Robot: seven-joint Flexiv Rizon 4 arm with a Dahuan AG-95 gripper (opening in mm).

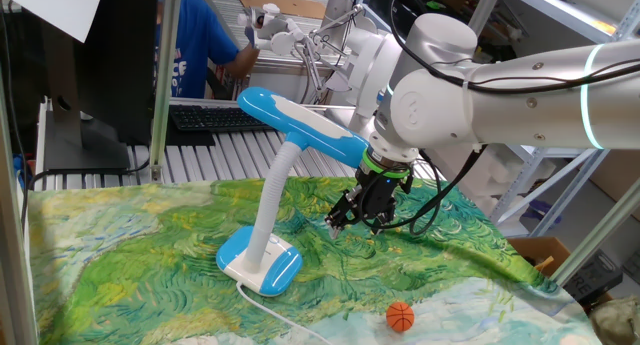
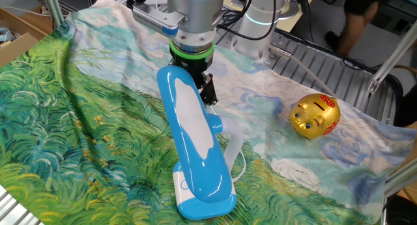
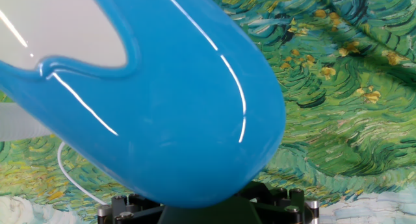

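Note:
My gripper (image 1: 356,225) points down over the cloth beside the lamp head, its two fingers apart with nothing visible between them. The blue-and-white desk lamp (image 1: 266,213) stands upright on the cloth, its head tilted towards my wrist. In exterior view 2 the lamp head (image 2: 197,137) hides part of the gripper. The wrist view is largely filled by the rounded blue end of the lamp head (image 3: 195,126), which covers the fingertips; whether it touches the gripper I cannot tell. A small orange basketball (image 1: 400,316) lies near the front edge. A golden piggy bank (image 2: 315,115) sits apart from the lamp.
A painted green-and-blue cloth (image 1: 130,275) covers the table. The lamp's white cable (image 1: 285,317) runs along it. Beyond the cloth are a keyboard (image 1: 225,117), a monitor (image 1: 95,95) and a person (image 1: 200,50). The cloth's left side is clear in exterior view 2.

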